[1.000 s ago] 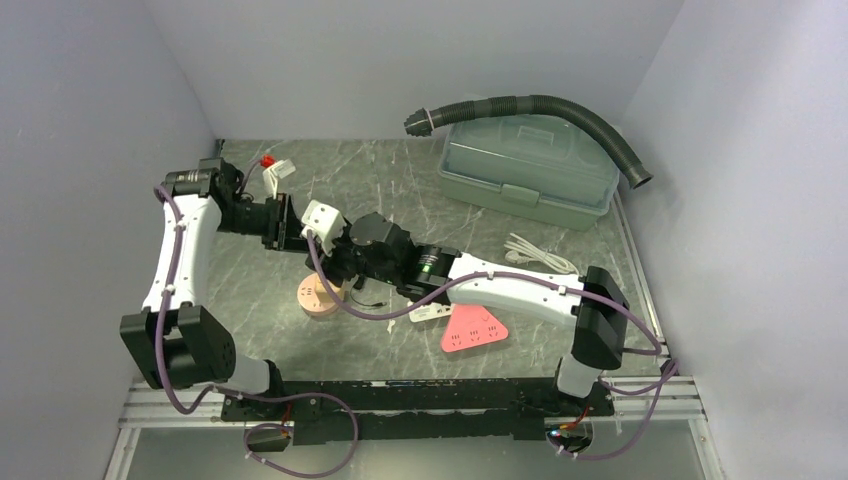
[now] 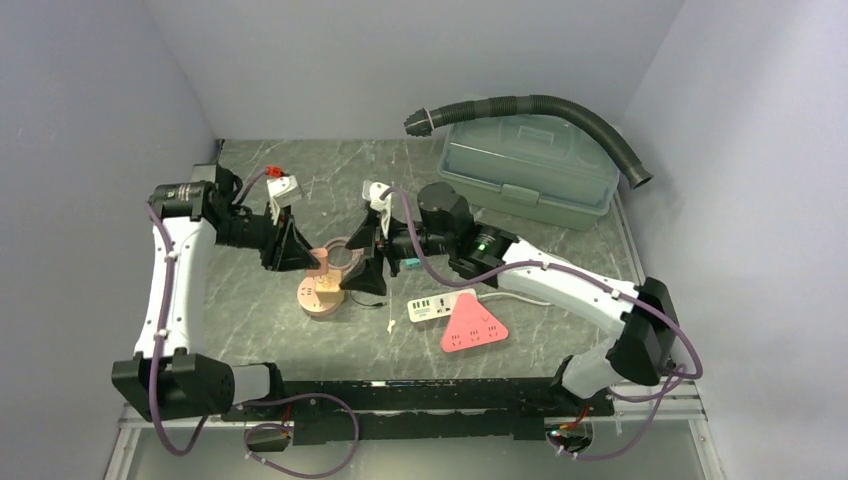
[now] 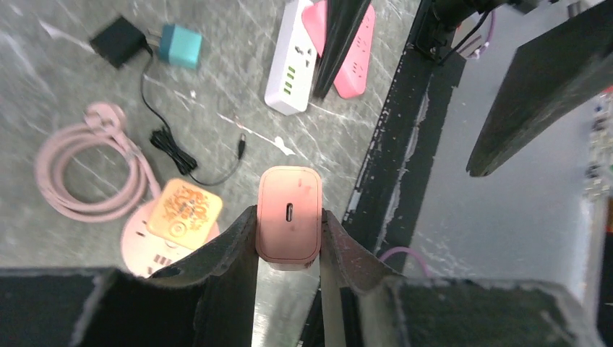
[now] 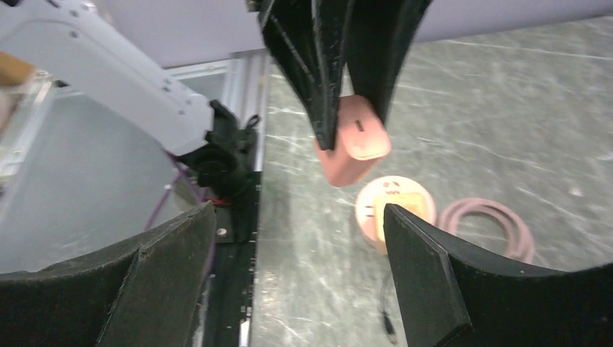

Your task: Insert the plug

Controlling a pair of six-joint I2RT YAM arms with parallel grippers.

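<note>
A small pink plug adapter (image 3: 289, 215) is clamped in my left gripper, which is shut on it. In the right wrist view that pink block (image 4: 353, 141) hangs above the table, its slotted end clear of the fingers. My right gripper stands open and apart from it, nothing between its fingers. A round pink power strip (image 2: 313, 298) lies on the table below, with a yellow block (image 3: 184, 212) on it. In the left wrist view a black adapter (image 3: 119, 42) and a teal block (image 3: 180, 46) lie at upper left.
The white strip (image 2: 434, 306) and the triangular pink strip (image 2: 474, 326) lie front of center. A green toolbox (image 2: 532, 165) with a black hose (image 2: 525, 105) fills the back right. Bare table stretches along the front left.
My right gripper has drawn away from the left one, toward the right, and its fingers now spread apart. The left gripper has tilted and shifted slightly, with the pink plug adapter now showing in it.
</note>
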